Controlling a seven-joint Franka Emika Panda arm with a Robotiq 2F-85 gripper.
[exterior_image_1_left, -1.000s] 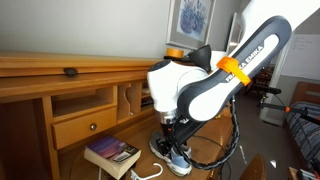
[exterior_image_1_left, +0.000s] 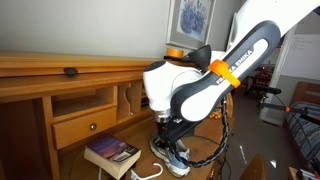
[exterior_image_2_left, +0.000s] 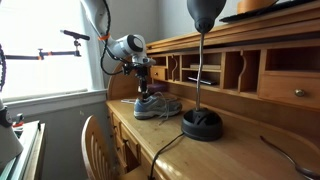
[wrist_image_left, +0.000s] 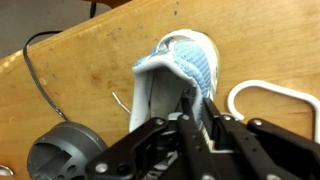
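Note:
A light blue and grey shoe stands on the wooden desk; in exterior view 2 it lies right under my gripper (exterior_image_2_left: 143, 88). From the wrist view, the light blue end of a shoe (wrist_image_left: 198, 58) and its pale opening are straight ahead of my gripper. The fingers are at the shoe's opening, and their tips are dark against it, so how far apart they stand is unclear. My arm covers part of the shoe in exterior view 1.
A book (exterior_image_1_left: 112, 155) and a white hook-shaped object (wrist_image_left: 275, 92) lie on the desk near the shoe. The black lamp base (exterior_image_2_left: 202, 124) stands on the other side, with a cable nearby. Wooden cubbies (exterior_image_2_left: 235, 68) line the back.
The arm has shifted slightly, its orange-banded link moving a little to the left in exterior view 1. The book and the white object have stayed put.

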